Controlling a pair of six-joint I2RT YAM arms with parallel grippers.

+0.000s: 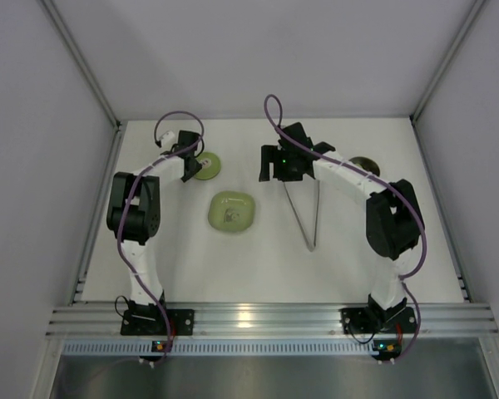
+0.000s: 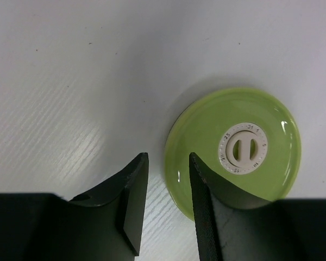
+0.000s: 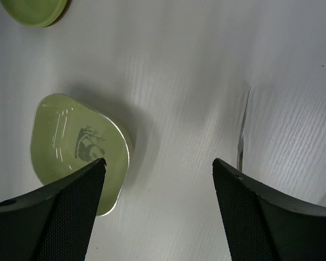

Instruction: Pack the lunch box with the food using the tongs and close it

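Note:
The round green lid (image 1: pixel 209 165) with a pale knob (image 2: pixel 243 148) lies flat on the table at the back left. Over its left edge hovers my left gripper, part open, its fingers short of the knob and nothing between them. A rounded green lunch box (image 1: pixel 231 212), uncovered and with a dark picture (image 3: pixel 88 144) on its floor, sits in front of the lid. My right gripper hangs open and empty above the table, right of and behind the box in the top view.
A pair of thin metallic tongs forms a V on the table beneath and in front of the right gripper. A dark round bowl (image 1: pixel 365 163) stands at the back right, partly behind the right arm. The table's front middle is clear.

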